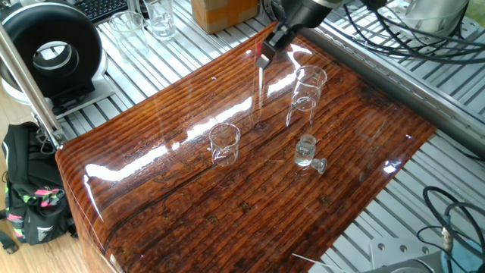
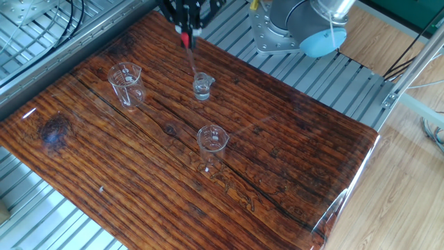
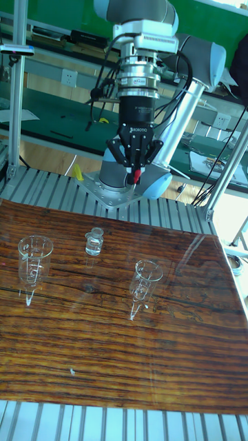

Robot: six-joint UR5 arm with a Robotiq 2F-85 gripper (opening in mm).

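My gripper is shut on the red bulb of a dropper, whose thin glass tube points down above the wooden table. A small clear glass bottle stands on the table with liquid in it, its mouth uncovered; the glass stopper lies beside it. Two clear beakers stand apart from it: one beaker near the table's middle, another beaker farther back. In the second exterior view the tube overlaps the line to the bottle, but the first view shows them apart.
The glossy wooden table has wide bare areas in its front and left parts. Larger glass beakers and a cardboard box stand on the slatted surface behind it. Black cables run along the back right.
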